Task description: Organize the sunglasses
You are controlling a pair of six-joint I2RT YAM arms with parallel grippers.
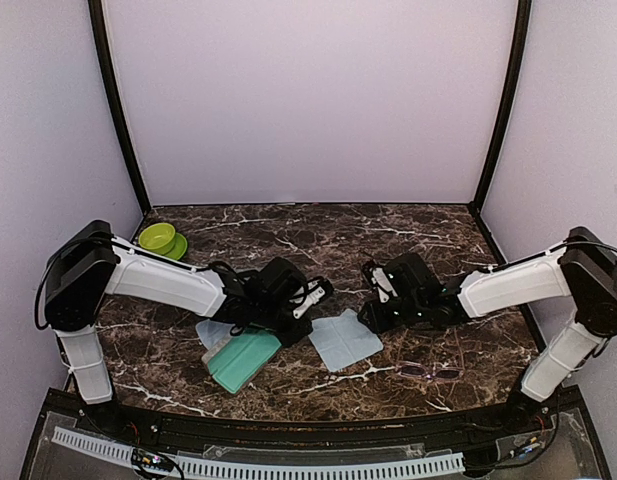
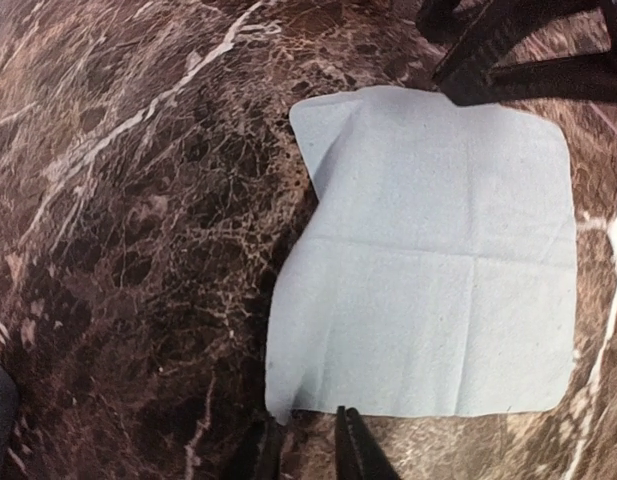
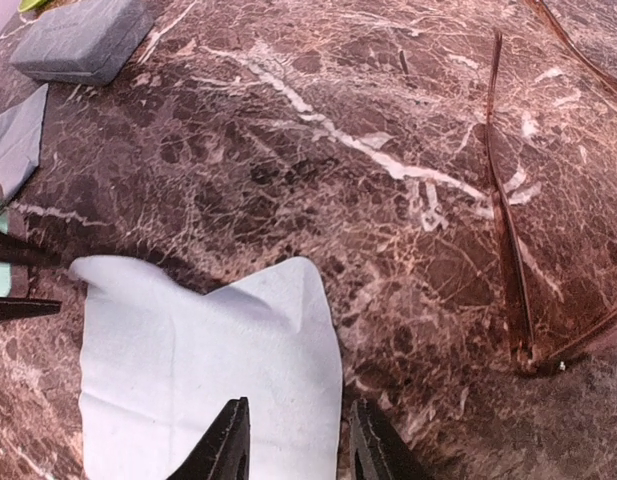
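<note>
A light blue cloth (image 1: 343, 345) lies creased on the marble table, with a folded edge, between my grippers. My left gripper is at the cloth's left side, fingers parted, nothing seen between them. My right gripper is over the cloth's other end, fingers apart and empty. The sunglasses (image 1: 428, 372) lie at the front right of the table. A teal open case (image 1: 243, 360) sits under my left arm, partly hidden.
Green bowls (image 1: 160, 240) stand at the back left. A grey block (image 3: 83, 45) and another cloth (image 3: 13, 140) lie near the case. The back middle of the table is clear.
</note>
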